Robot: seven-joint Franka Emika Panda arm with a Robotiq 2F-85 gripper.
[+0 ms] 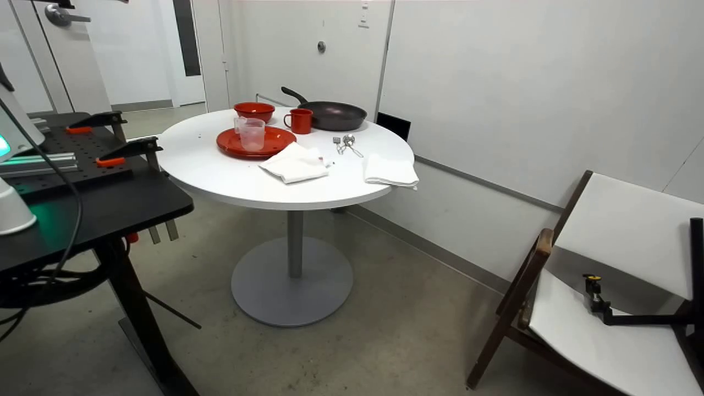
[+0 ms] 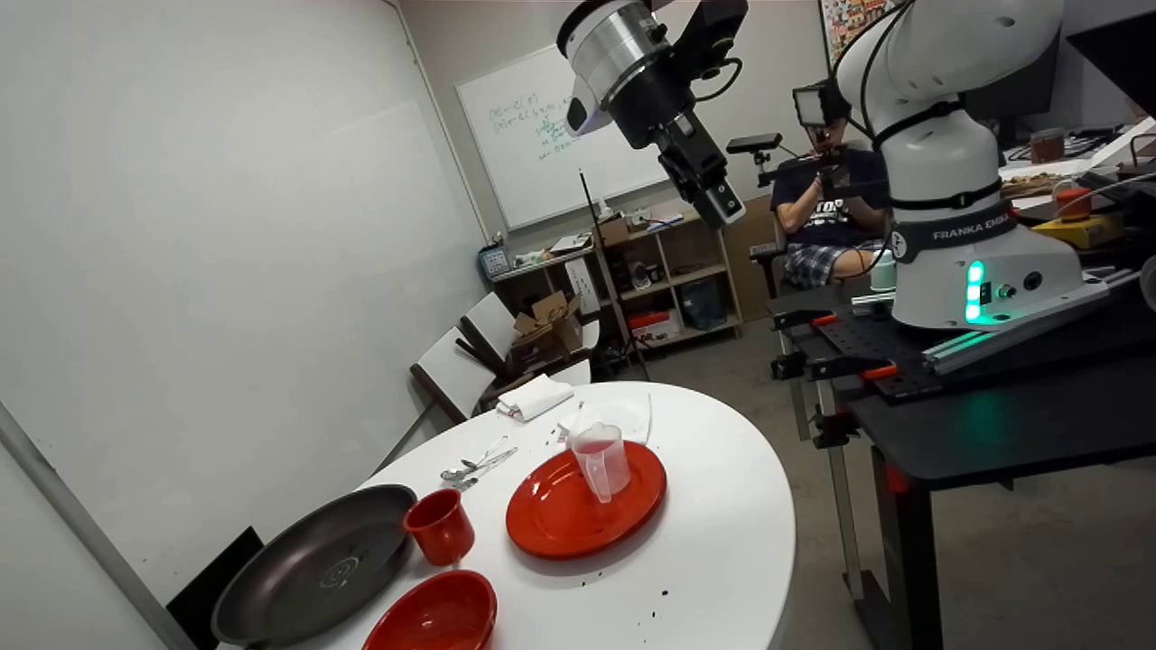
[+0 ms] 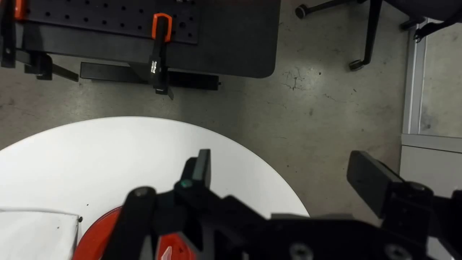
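High above the white round table (image 2: 737,520) hangs my gripper, its two black fingers spread wide with nothing between them. On the table a clear plastic cup (image 2: 602,464) stands on a red plate (image 2: 547,518). A red mug (image 2: 441,527), a red bowl (image 2: 436,616) and a dark frying pan (image 2: 325,569) are grouped at one side. Small metal utensils (image 1: 347,141) lie near the mug. One folded white cloth (image 1: 295,162) rests beside the plate, and another cloth (image 1: 390,171) lies at the table's edge. In the wrist view my gripper partly hides the plate.
The robot's black bench (image 2: 1008,433), with orange-tipped clamps (image 2: 856,366) on its edge, stands beside the round table across a gap. White chairs (image 1: 594,317) are off to the side, and a person (image 2: 829,217) sits behind the arm. Bare tabletop shows near the bench.
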